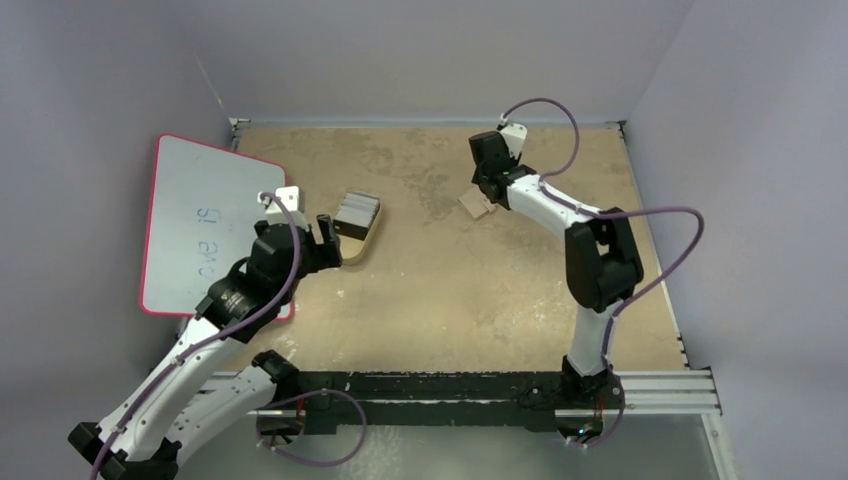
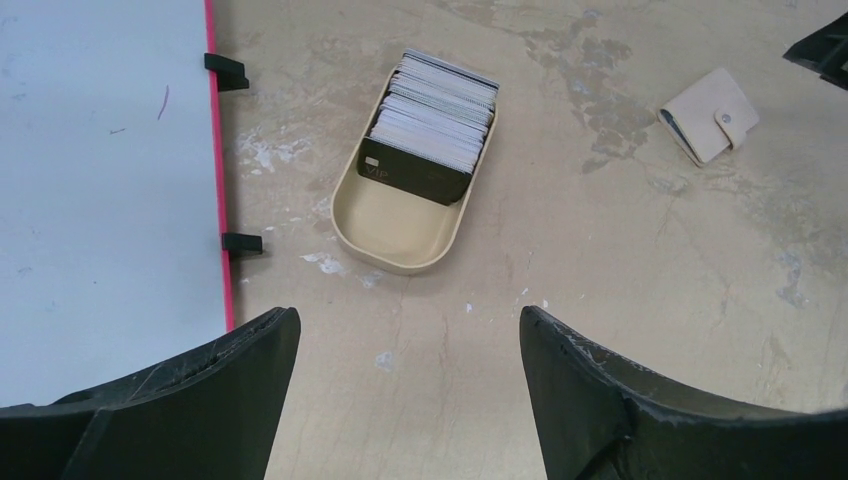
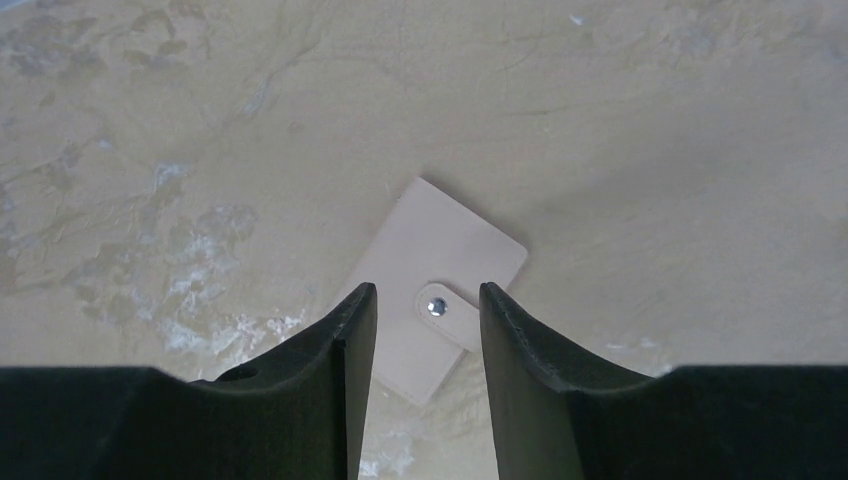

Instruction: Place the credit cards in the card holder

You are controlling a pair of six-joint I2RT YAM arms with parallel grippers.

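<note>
Several credit cards (image 2: 428,118) stand packed upright in the far part of a cream oval tray (image 2: 405,268), a black VIP card at the front. Right of it, the pale pink card holder (image 2: 700,110) lies flat on the table, its snap strap fastened. My left gripper is open and empty, over the table on the near side of the tray. In the right wrist view my right gripper is partly open above the card holder (image 3: 395,325), whose snap shows between the fingers; whether they touch it cannot be told.
A whiteboard with a red edge (image 1: 210,225) lies along the left side, black clips (image 2: 242,243) on its rim. Between tray and card holder the tabletop (image 1: 430,280) is bare.
</note>
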